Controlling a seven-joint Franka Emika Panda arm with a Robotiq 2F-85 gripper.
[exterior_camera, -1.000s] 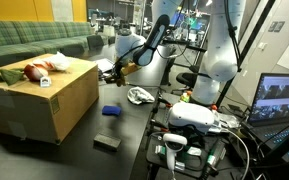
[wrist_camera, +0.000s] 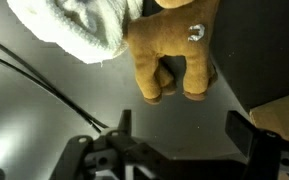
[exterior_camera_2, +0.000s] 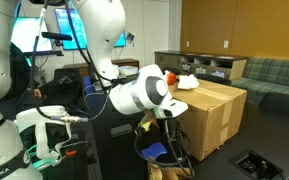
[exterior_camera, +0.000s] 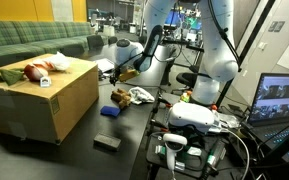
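A brown plush toy point(wrist_camera: 174, 45) lies in the upper middle of the wrist view, its two stubby legs pointing toward my gripper. The fingers stand apart, with only bare dark surface showing in the gap between them; the toy is beyond the tips. In exterior view 1 the plush point(exterior_camera: 124, 97) rests on the dark surface below the arm's end. A white cloth point(wrist_camera: 89, 25) touches or closely adjoins the toy at its right.
A large cardboard box point(exterior_camera: 69, 112) with several small items on top stands beside the work area. A blue object point(exterior_camera: 109, 110) and a dark grey block point(exterior_camera: 107, 142) lie nearer the camera. A laptop point(exterior_camera: 279, 97) sits at the right.
The brown plush, not visible in exterior view 1 about a second ago, now shows on the surface below the arm's end. The arm's end has shifted slightly.
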